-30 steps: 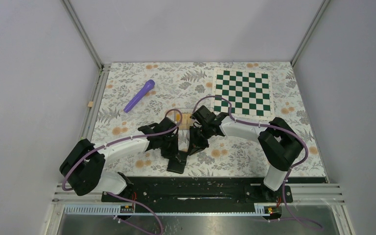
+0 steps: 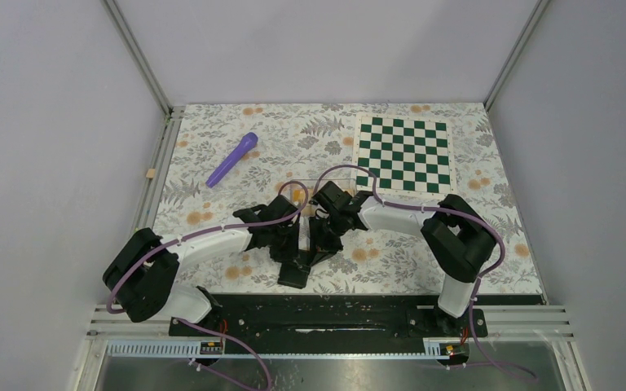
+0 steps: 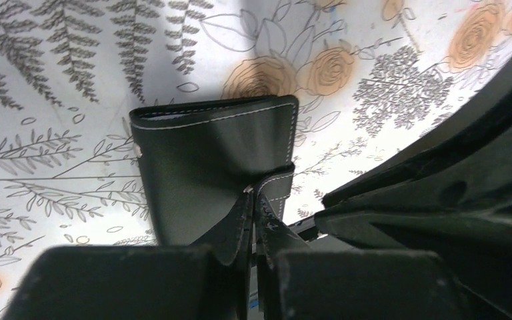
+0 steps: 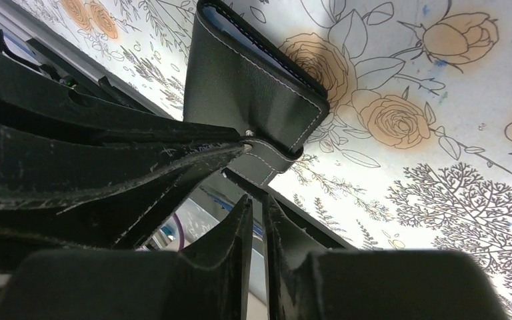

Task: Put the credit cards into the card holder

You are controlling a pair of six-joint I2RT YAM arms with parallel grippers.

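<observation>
The black card holder (image 2: 293,276) lies folded on the tablecloth near the front edge. In the left wrist view the holder (image 3: 207,160) has white stitching and a strap across its side. My left gripper is shut, its tips touching the holder at this strap; whether the strap is pinched cannot be told. A bluish lining or card edge (image 4: 240,32) shows inside the fold in the right wrist view. My right gripper is shut just beside the strap side, nothing visible between its fingers. No separate credit card can be made out clearly.
A clear box with yellowish contents (image 2: 298,195) stands behind the grippers, partly covered by the arms. A purple microphone-shaped object (image 2: 232,160) lies back left, a green checkered board (image 2: 403,155) back right. The front right of the table is free.
My right gripper has moved left and slightly forward, closer to the holder and the left gripper. The left arm and the holder have barely shifted.
</observation>
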